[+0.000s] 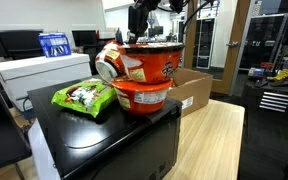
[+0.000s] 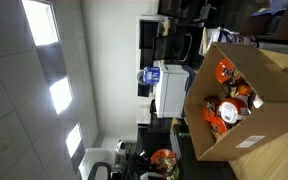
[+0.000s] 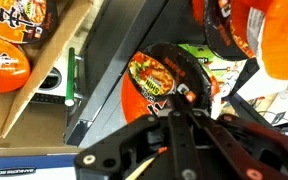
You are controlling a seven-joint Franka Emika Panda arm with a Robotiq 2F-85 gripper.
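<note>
Red-orange instant noodle bowls [image 1: 149,65] are piled on a black surface, one on top of another, with a white-and-red cup [image 1: 109,62] tipped on its side against them. A green snack packet [image 1: 84,97] lies to their left. Just above and behind the pile hangs my gripper [image 1: 138,22]. In the wrist view, the shut fingers of the gripper overlap the dark printed lid of a noodle bowl [image 3: 154,70]; nothing shows between them. Whether the tips touch the lid cannot be told.
An open cardboard box [image 2: 269,122] holds several noodle bowls [image 2: 224,103], and it stands beside the black surface [image 1: 69,135]. Bare wooden tabletop [image 1: 209,145] lies in front of the box. A blue-and-white package [image 1: 54,44] sits farther back.
</note>
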